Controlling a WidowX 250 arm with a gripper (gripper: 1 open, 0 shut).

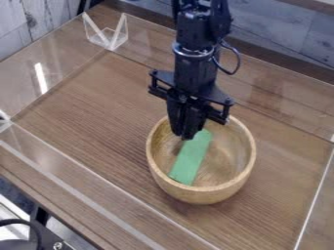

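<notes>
A light wooden bowl (229, 176) sits on the table at the lower centre, with a flat green block (190, 161) lying inside it at a slant. The black robot gripper (190, 127) hangs over the bowl's back part, just above the upper end of the green block, and hides part of the back rim. Whether its fingers are open or shut is unclear, as is any contact with the block.
The wooden table (78, 127) is clear on the left and to the right of the bowl. A clear plastic object (109, 31) is at the back left, and black cables show at the lower left corner.
</notes>
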